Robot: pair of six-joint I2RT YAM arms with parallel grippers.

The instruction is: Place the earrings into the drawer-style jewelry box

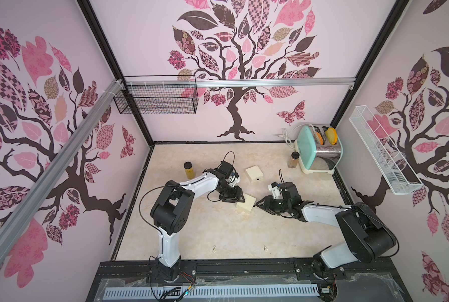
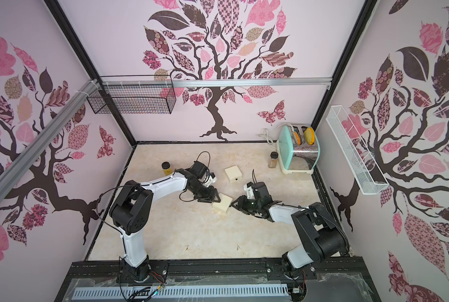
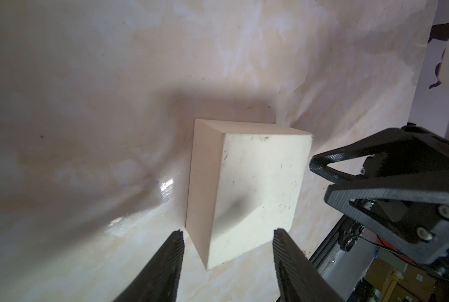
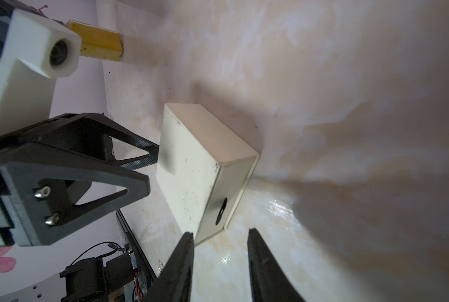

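Note:
A cream drawer-style box lies on the table between both grippers; in the right wrist view its drawer front faces my right gripper and looks closed. My left gripper is open at the box, empty between its fingers. My right gripper is open just off the drawer front, also empty. A second cream box stands farther back. Small shiny items, possibly earrings, lie near the front edge, too small to tell clearly.
A yellow-bodied jar stands back left, a spice jar and a mint toaster back right. The front of the table is mostly clear.

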